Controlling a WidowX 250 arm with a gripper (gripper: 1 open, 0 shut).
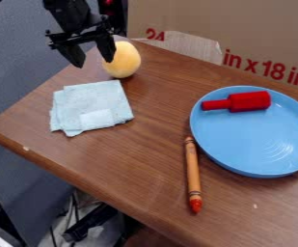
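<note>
My black gripper (92,54) is at the upper left, open, its fingers pointing down just left of and above a pale yellow egg-shaped object (122,60) on the wooden table. A folded light blue cloth (92,104) lies below it. At the right a blue plate (255,147) holds a red rolling-pin-like object (237,101). An orange crayon (193,176) lies left of the plate.
A cardboard box (229,31) stands behind the table (125,174). The table's left and front edges show, with floor clutter beyond. The middle of the table is clear.
</note>
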